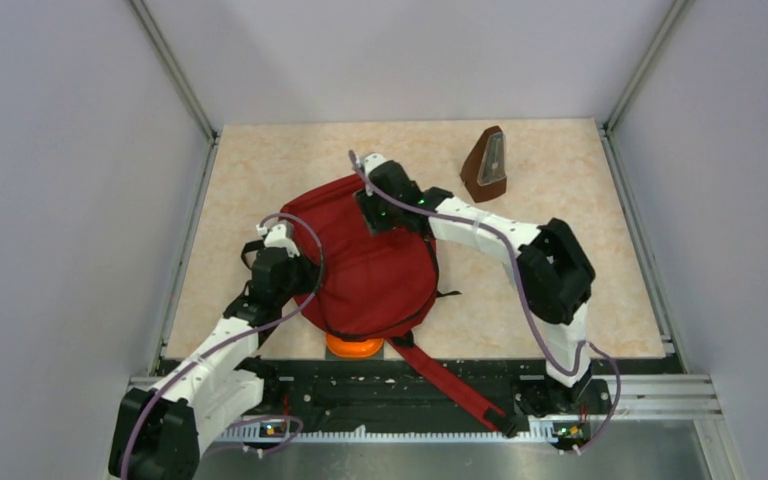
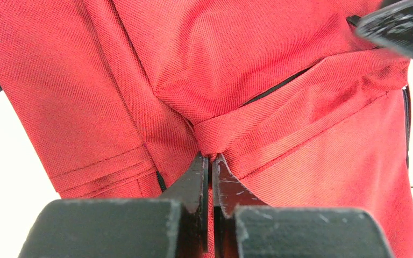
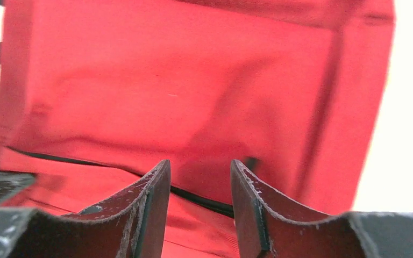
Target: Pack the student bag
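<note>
A red backpack [image 1: 370,280] lies flat on the beige table, its strap hanging over the front edge. My left gripper is shut on a fold of the red fabric at the bag's left side, by a black zipper [image 2: 274,88]. My right gripper stands open above the upper part of the bag, fingers apart over the fabric and a zipper slit [image 3: 204,199].
An orange object [image 1: 353,348] sticks out from under the bag's front edge. A brown wedge-shaped case [image 1: 483,165] stands at the back right. The right arm hides items on the right of the table; the back left is clear.
</note>
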